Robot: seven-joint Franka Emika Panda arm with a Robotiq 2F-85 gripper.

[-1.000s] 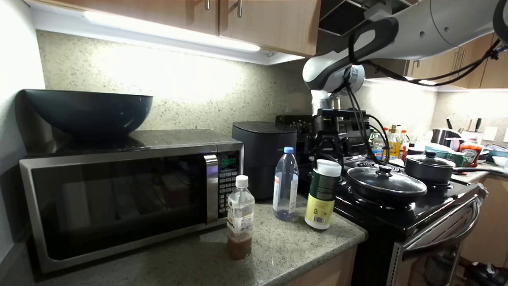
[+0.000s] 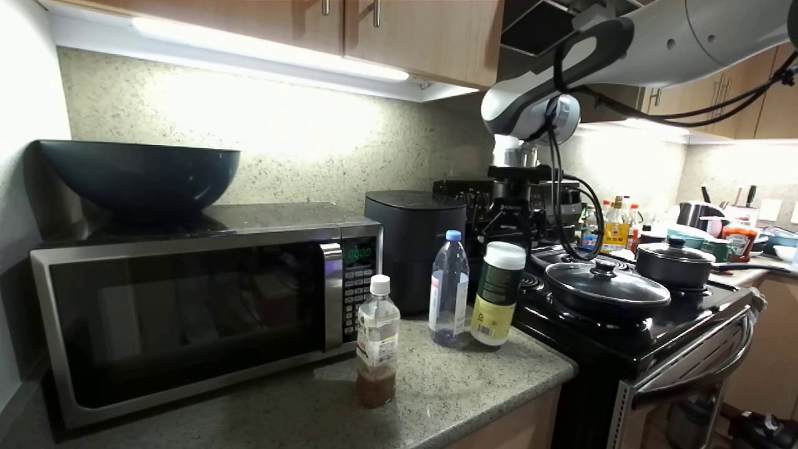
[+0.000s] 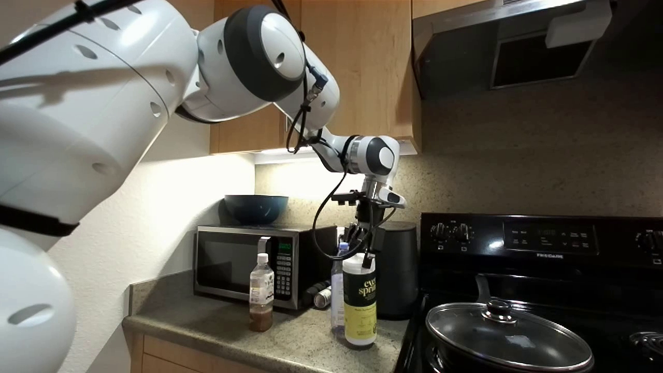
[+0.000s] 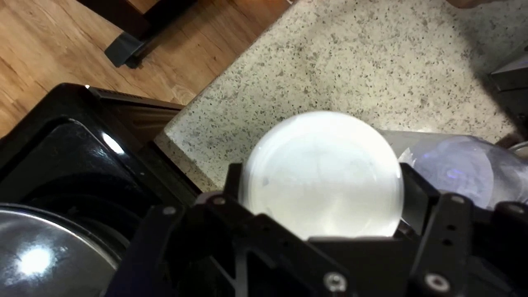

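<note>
A dark green and yellow canister with a white lid (image 2: pixel 506 255) stands on the counter near the stove; its printed side (image 3: pixel 360 297) faces exterior view 2. My open gripper (image 3: pixel 359 251) is lowered over its top. In the wrist view the round white lid (image 4: pixel 321 173) fills the space between the fingers, with one black fingertip (image 4: pixel 233 179) on the left and the other on the right. Whether the pads touch the lid is hard to tell. Right beside the canister is a clear bottle with a blue cap (image 2: pixel 449 288).
A bottle of brown liquid (image 2: pixel 378 344) stands in front of the microwave (image 2: pixel 202 322). Behind the canister is a black bin-like appliance (image 2: pixel 411 254). A lidded pan (image 2: pixel 606 288) sits on the stove to the right. Counter in front is bare up to its edge.
The canister has shifted left and back on the counter, closer to the clear bottle, and stands straighter. My gripper has moved slightly with it; the other bottles have not moved.
</note>
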